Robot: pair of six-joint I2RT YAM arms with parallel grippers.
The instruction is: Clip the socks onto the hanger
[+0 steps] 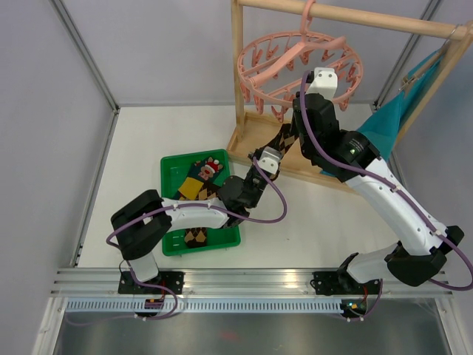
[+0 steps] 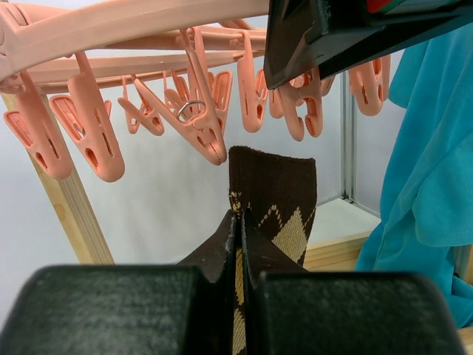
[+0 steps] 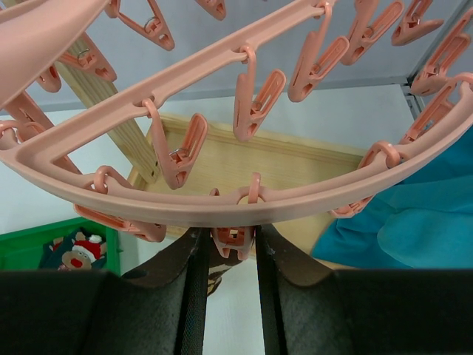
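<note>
A dark brown sock with a tan diamond pattern [image 2: 275, 188] stands upright in the left wrist view, its top edge just below the clips and apart from them. My left gripper is shut on the side of this sock. Overhead hangs the pink round hanger [image 3: 332, 194] with many clips. On its near rim, my right gripper is shut on one pink clip [image 3: 233, 238], seen between its fingers. Behind that clip a bit of the sock [image 3: 219, 275] shows, mostly hidden. From above, both grippers meet close together under the hanger's front rim.
A green tray [image 1: 171, 194] with more socks, one bearing a reindeer face [image 1: 210, 168], lies at the left. The wooden stand [image 1: 238, 66] holds the hanger. Teal cloth [image 1: 384, 127] hangs at the right. White table is free at the front right.
</note>
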